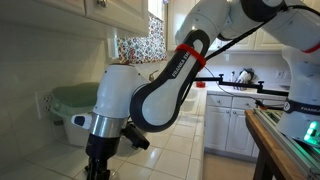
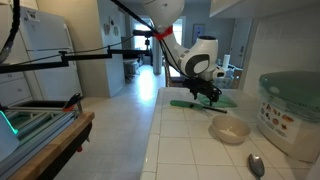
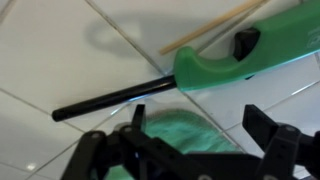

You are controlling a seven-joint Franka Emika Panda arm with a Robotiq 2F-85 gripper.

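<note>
In the wrist view, a green-handled lighter (image 3: 235,62) with a long black tube lies on white tiles. A thin wooden stick (image 3: 212,25) rests beside its handle. Below the tube is a green cloth-like item (image 3: 185,128), partly hidden by my gripper. The fingers stand wide apart, with nothing between them, and the lighter lies ahead of their tips. In exterior view 2 my gripper (image 2: 212,97) is low over the counter; its fingers are too small to make out there.
A pale bowl (image 2: 229,130) and a dark spoon (image 2: 256,166) are on the tiled counter (image 2: 175,150). A large green container (image 2: 292,102) stands against the wall. Bare tiles lie toward the counter's open edge.
</note>
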